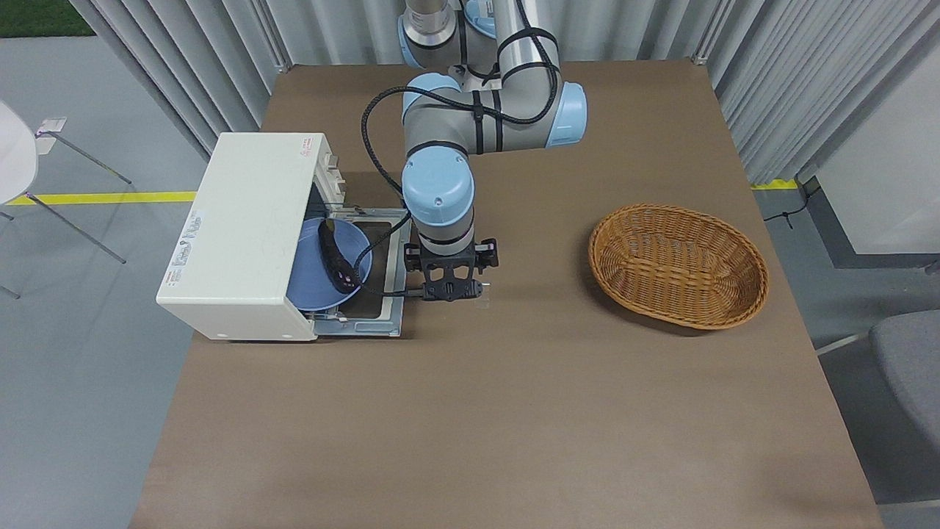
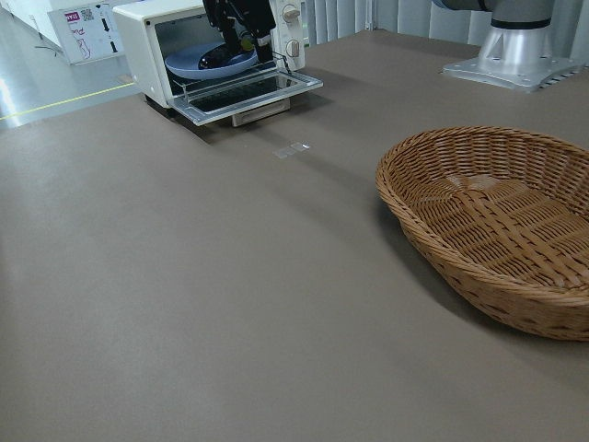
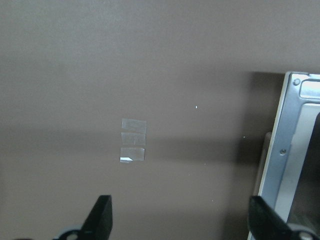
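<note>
A white toaster oven [image 1: 238, 229] stands on the table with its glass door [image 2: 247, 98] folded down. Inside is a blue plate [image 1: 299, 273] holding a long dark object [image 1: 335, 251], perhaps an eggplant. The gripper hangs at the door's outer edge, over the table; in the wrist view its two fingers are spread apart with nothing between them, and the door's metal frame [image 3: 290, 140] runs beside the right finger. In the camera left view the gripper partly covers the plate and the oven opening.
A wicker basket [image 1: 676, 264] sits on the right part of the table. The front half of the table [image 1: 502, 423] is bare. Small tape strips [image 3: 133, 140] are stuck on the table beside the oven door. The robot's base [image 2: 511, 74] is at the back.
</note>
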